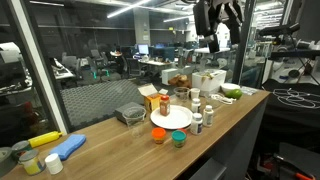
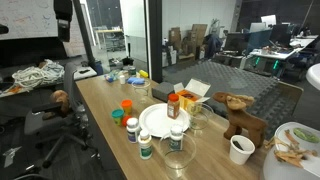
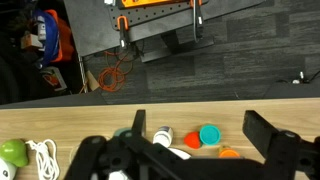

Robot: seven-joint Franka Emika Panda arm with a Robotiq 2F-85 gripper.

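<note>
In the wrist view my gripper is open, its two dark fingers wide apart with nothing between them. It hangs high at the table's side edge, over the dark floor and wood. Beneath it lie a teal-topped item (image 3: 209,134), a red item (image 3: 192,141), an orange item (image 3: 229,153) and a white-capped bottle (image 3: 163,135). On the table, a white plate (image 1: 172,118) lies near an orange cup (image 1: 159,134) and a green cup (image 1: 178,139). A red-capped bottle (image 2: 173,103) stands on or by the plate; several white-capped bottles (image 2: 145,147) stand beside it.
An open orange box (image 2: 190,88), a brown plush animal (image 2: 240,120) and a white cup (image 2: 241,150) occupy the table's far side. Clear glass containers (image 2: 178,165) stand close to the bottles. A black chair (image 2: 55,125) is beside the table. Bare wood (image 1: 105,150) shows at the near left.
</note>
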